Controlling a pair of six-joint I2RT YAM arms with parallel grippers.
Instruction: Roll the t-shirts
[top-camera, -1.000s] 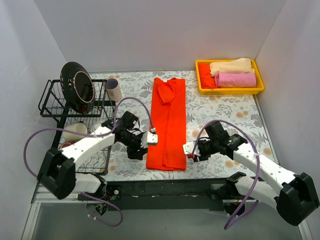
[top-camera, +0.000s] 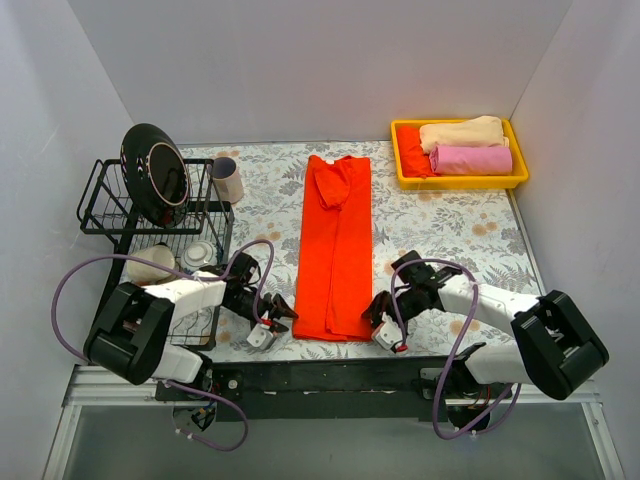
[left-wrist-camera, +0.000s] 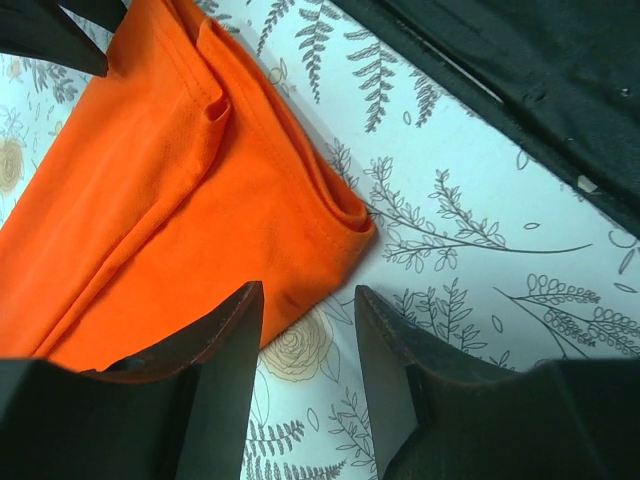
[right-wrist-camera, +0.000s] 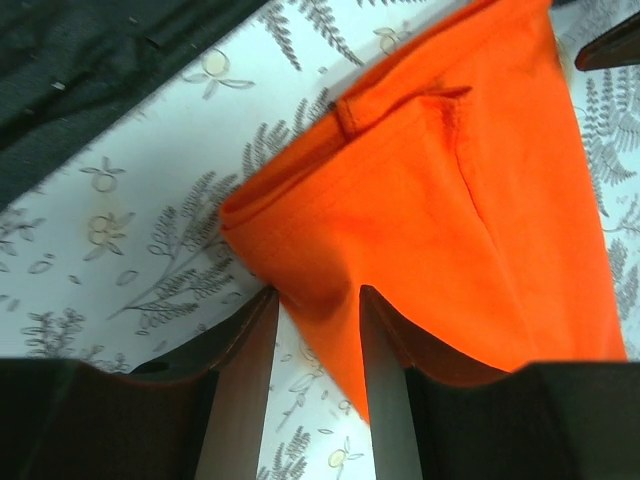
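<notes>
An orange t-shirt (top-camera: 325, 250) lies folded into a long strip on the patterned table, its near end at the front edge. My left gripper (top-camera: 284, 313) is at that end's left corner; in the left wrist view its part-open fingers (left-wrist-camera: 207, 390) point at the corner of folded cloth (left-wrist-camera: 170, 230). My right gripper (top-camera: 378, 312) is at the right corner; in the right wrist view its part-open fingertips sit over the cloth (right-wrist-camera: 470, 230) at the folded corner, one at its edge.
A yellow bin (top-camera: 405, 181) with rolled orange, cream and pink cloths stands at the back right. A black dish rack (top-camera: 110, 200) with plate and mugs stands on the left. The table around the shirt is clear.
Both grippers have moved down to the near corners of the shirt from higher positions. The shirt looks unchanged in the top view.
</notes>
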